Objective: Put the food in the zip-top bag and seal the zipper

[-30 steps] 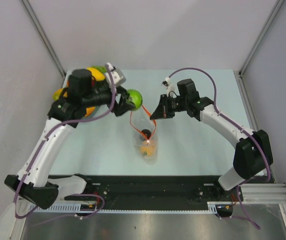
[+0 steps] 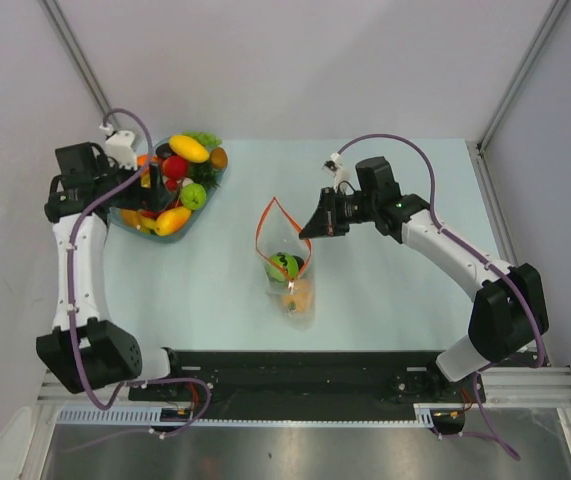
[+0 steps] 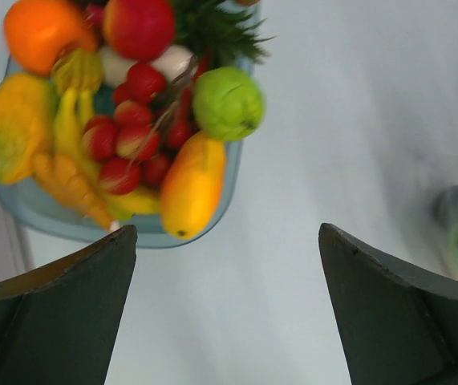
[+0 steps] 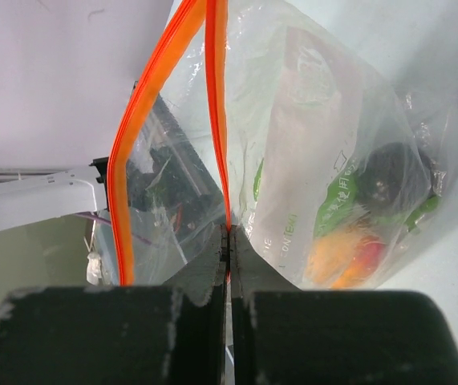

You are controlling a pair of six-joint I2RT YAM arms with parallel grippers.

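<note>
The clear zip bag (image 2: 297,300) with orange zipper lips (image 4: 124,200) stands at table centre, holding a green fruit, a dark one and an orange-yellow one. My right gripper is shut on the bag's orange zipper edge, holding the mouth up. My left gripper is open and empty over the tray (image 3: 152,239) of food at the left, where oranges, peppers, bananas, lychees, a green apple (image 3: 229,104) and a mango (image 3: 191,186) lie.
The table (image 2: 425,300) is bare right of the bag and between tray and table front. A dark rail and metal frame run along the front edge.
My left gripper has swung from the bag back to the tray. The green fruit it carried now sits in the bag. The right arm has held still.
</note>
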